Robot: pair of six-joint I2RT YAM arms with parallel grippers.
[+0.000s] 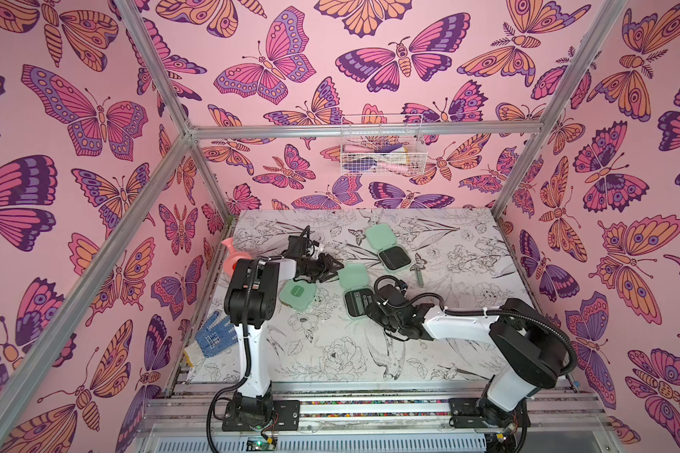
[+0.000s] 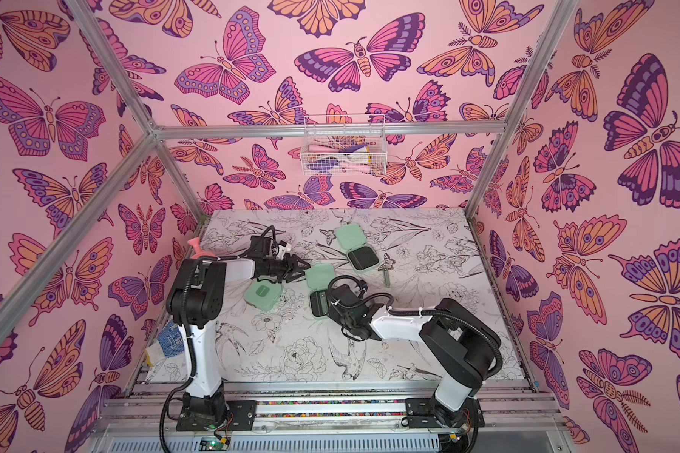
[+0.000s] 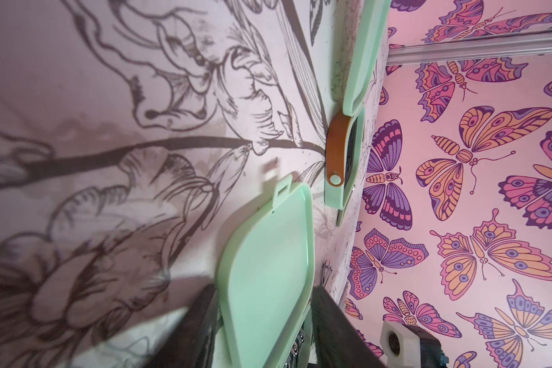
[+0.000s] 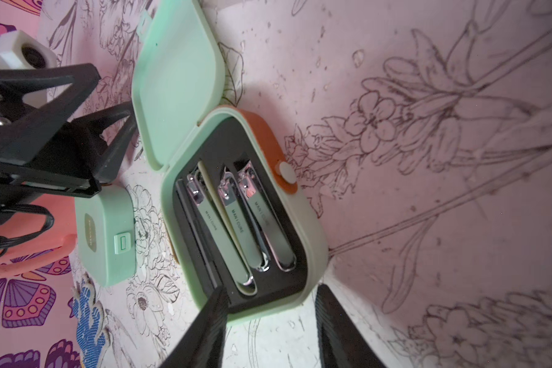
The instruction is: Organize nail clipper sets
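Note:
An open mint manicure case (image 4: 239, 208) holds clippers and slim tools in a black insert, its lid (image 1: 353, 275) folded back to the rear. My left gripper hovers beside that lid, open. My right gripper is open at the case's near end, fingers apart. A closed mint case (image 1: 298, 294) lies below my left gripper. Another open case (image 1: 394, 259) stands at the back with a dark insert, its contents unclear.
A small tool (image 1: 418, 273) lies right of the back case. A pink watering can (image 1: 232, 253) and blue gloves (image 1: 211, 336) occupy the left edge. The front middle and right rear of the table are clear.

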